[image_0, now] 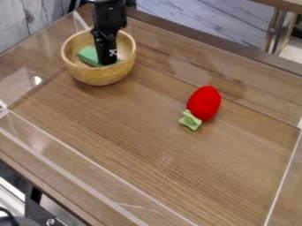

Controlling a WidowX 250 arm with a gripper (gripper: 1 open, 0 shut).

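Observation:
A tan round bowl [88,76] sits at the upper left of the table. A green block [90,55] lies inside it. My black gripper [108,55] reaches down into the bowl at the block's right; whether its fingers are open or shut is hard to see.
A red oval object [203,103] lies at the centre right, with a small light-green piece [190,120] just below it. The front of the wooden table [141,177] is clear. A pale wall stands at the back left.

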